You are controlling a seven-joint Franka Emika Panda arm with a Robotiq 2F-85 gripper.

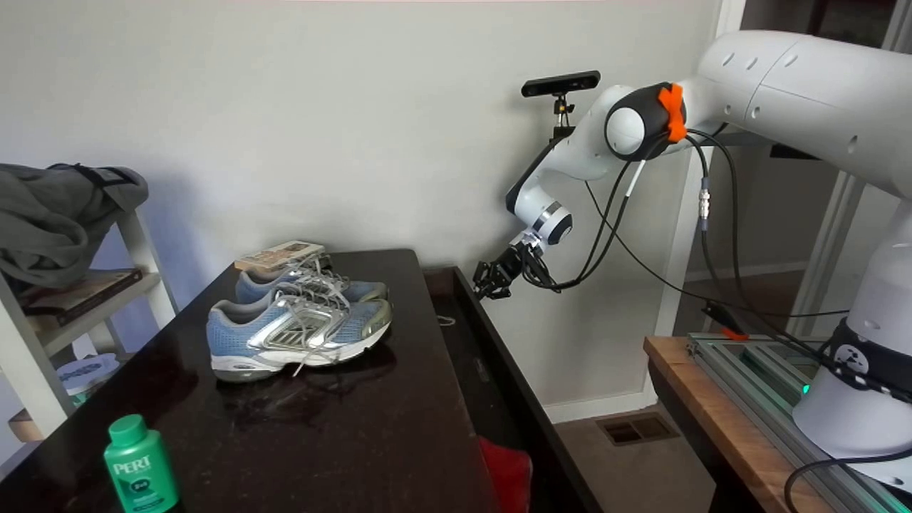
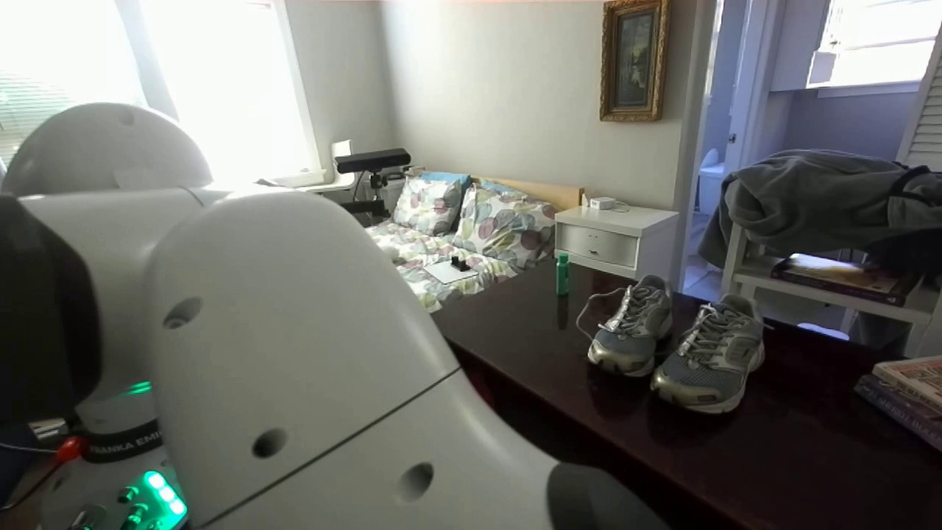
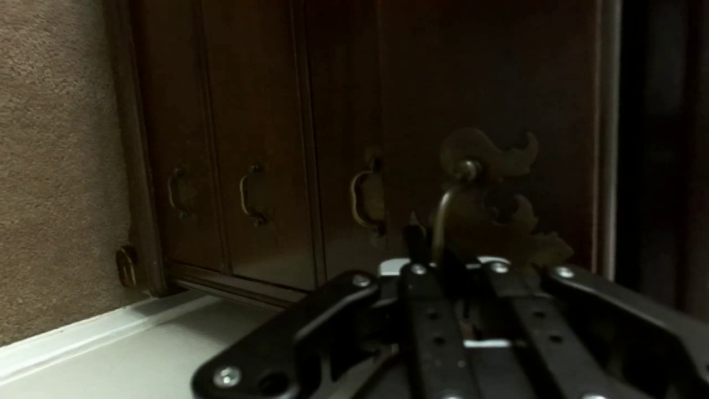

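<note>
The top drawer of a dark dresser stands pulled out, with a red item inside. At the drawer's far end, my gripper is at its front. In the wrist view the gripper is shut on the drawer's curved brass handle, whose lower part goes in between the dark fingers. An ornate brass plate lies behind the handle. Lower drawers with brass handles are shut. My gripper is hidden in exterior view 2.
On the dresser top sit a pair of blue-grey running shoes, a green bottle and books. A wall rises close beyond the gripper. Floor with a vent shows between dresser and robot bench.
</note>
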